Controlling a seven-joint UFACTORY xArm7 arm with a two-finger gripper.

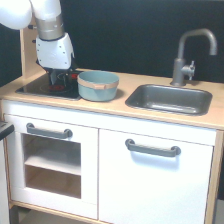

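Note:
My gripper hangs low over the black stovetop, at the left of the toy kitchen's counter. Its dark fingers blend into the dark surface, so their opening and anything between them are too unclear to make out. Close by on the right is a teal pot with a lighter rim, upright and partly over the stovetop's right edge. The fingers do not touch the pot's left side.
A metal sink with a grey faucet takes up the right side. Bare wooden counter lies between pot and sink. Below are a cabinet door and an oven-like compartment, both with dark handles.

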